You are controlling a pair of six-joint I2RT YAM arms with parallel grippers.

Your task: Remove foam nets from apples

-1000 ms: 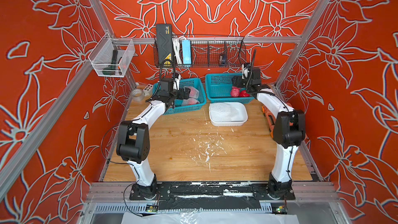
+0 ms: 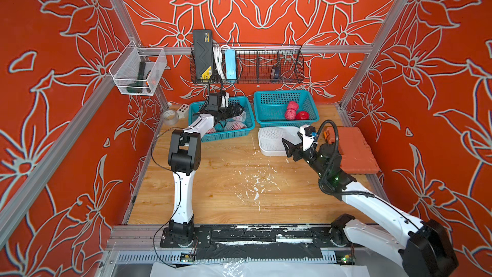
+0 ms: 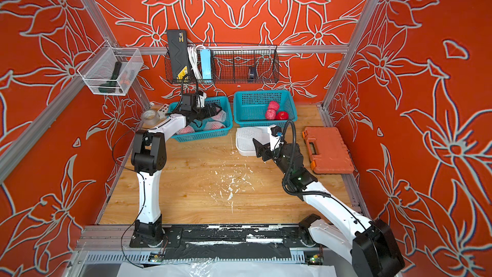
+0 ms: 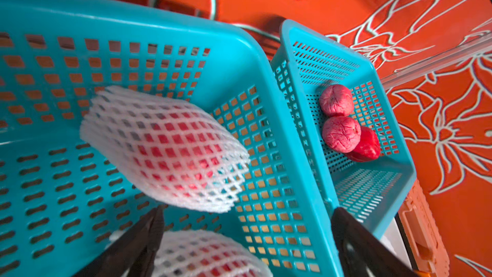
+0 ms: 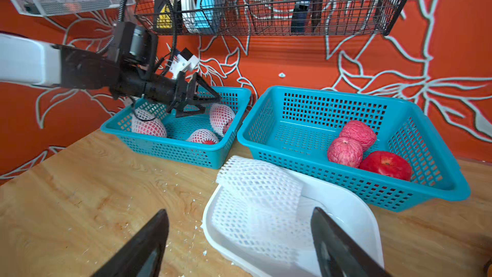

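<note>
My left gripper is open over the left teal basket [image 4: 128, 25], with nothing between its fingers. Ahead of it lies an apple wrapped in a white foam net [image 4: 169, 148]. A second netted apple [image 4: 205, 256] is partly cut off at the bottom of the left wrist view, and a third [image 5: 148, 124] shows at that basket's left end in the right wrist view. Bare red apples [image 5: 385, 165] rest together in the right teal basket [image 5: 266, 112]. In front of it, my right gripper stands open and empty near the white tray [image 5: 376, 241], where removed foam netting [image 5: 266, 187] lies.
An orange case [image 3: 328, 148] lies on the right side of the table. White foam scraps [image 2: 256, 184] are scattered over the otherwise clear middle. Above the baskets hangs a black wire rack [image 2: 256, 66]. A tape roll [image 2: 170, 117] sits at the back left.
My right gripper has pulled back from the right basket toward the front, beside the tray. The left arm has reached farther into the left basket, slightly to the right.
</note>
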